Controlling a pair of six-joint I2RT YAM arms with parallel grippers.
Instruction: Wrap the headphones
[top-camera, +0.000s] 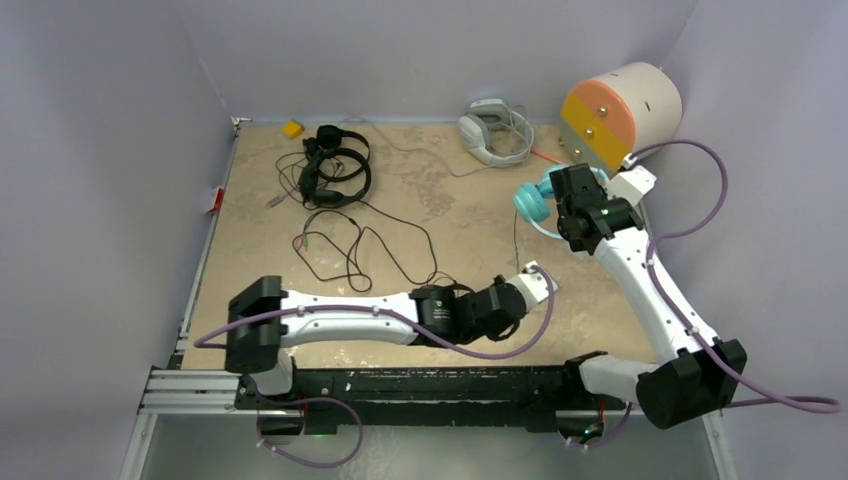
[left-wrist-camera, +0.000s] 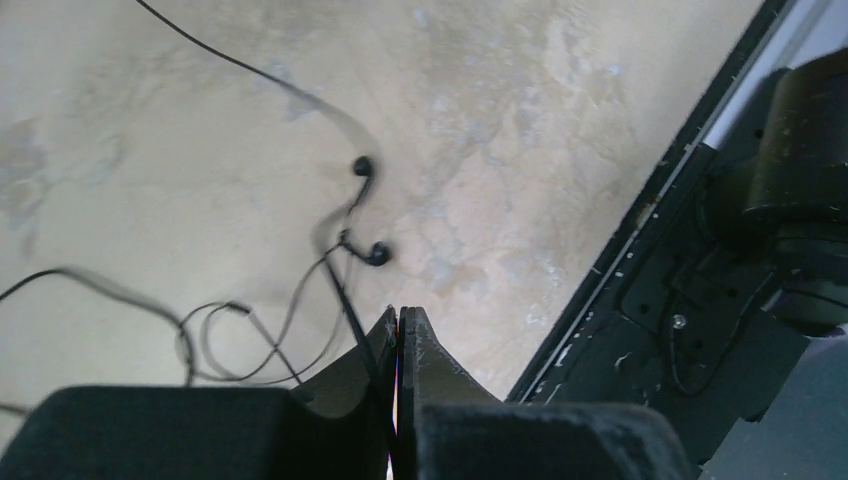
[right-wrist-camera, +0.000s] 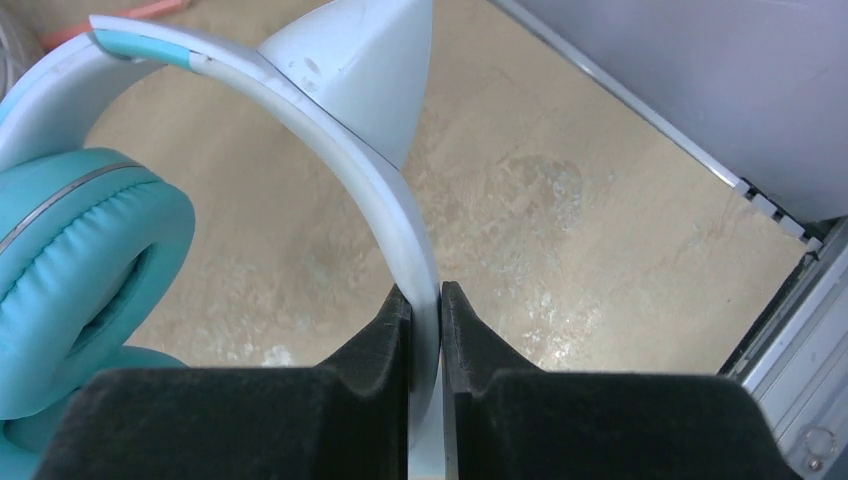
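Note:
The turquoise headphones (top-camera: 532, 203) with a white headband (right-wrist-camera: 330, 135) are held at the right of the table, partly hidden by my right arm in the top view. My right gripper is shut on the headband, and the turquoise ear cushions (right-wrist-camera: 120, 265) show at the left of its wrist view. A thin dark cable (left-wrist-camera: 240, 62) crosses the left wrist view, blurs in a bend, and runs down into the fingers of my left gripper. That gripper is shut on it, raised well above the table's front; its fingertips are hidden in the top view.
Black headphones (top-camera: 335, 197) with loose cables lie at the back left, near a yellow block (top-camera: 292, 129). White headphones (top-camera: 477, 135) sit at the back centre, and a large drum (top-camera: 640, 100) stands back right. Small earbuds (left-wrist-camera: 378, 254) lie close to the left gripper.

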